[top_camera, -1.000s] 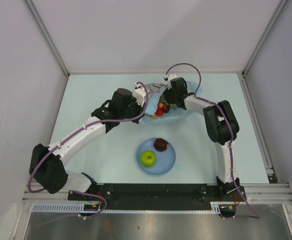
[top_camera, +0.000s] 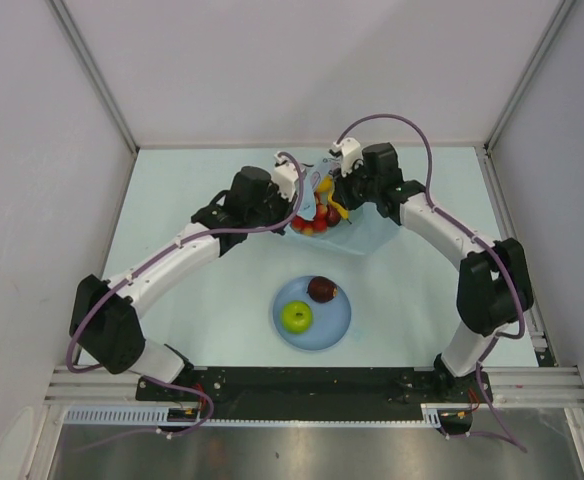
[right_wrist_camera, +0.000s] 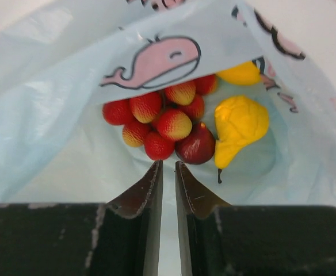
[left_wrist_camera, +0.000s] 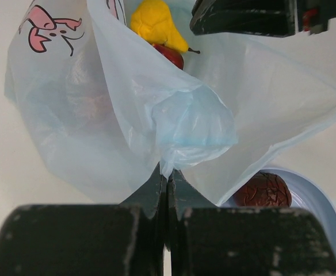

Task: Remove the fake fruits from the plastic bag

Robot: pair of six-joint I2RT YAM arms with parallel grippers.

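The translucent plastic bag [top_camera: 362, 238] lies open at the table's back middle, holding red-yellow strawberry-like fruits [right_wrist_camera: 174, 124], a dark red fruit [right_wrist_camera: 195, 146], a yellow pear [right_wrist_camera: 240, 126] and another yellow fruit [right_wrist_camera: 239, 73]. My left gripper is shut at the bunched edge of the bag. My right gripper hovers over the bag's opening, just short of the fruits in its view, its fingertips close together; whether anything sits between them is hard to see.
A blue plate [top_camera: 312, 335] in front holds a green apple [top_camera: 297, 317] and a dark reddish-brown fruit [top_camera: 322, 289]. The table's left and right sides are clear.
My right gripper and arm have moved toward the front and right of the table over the bag. The left gripper has shifted only slightly.
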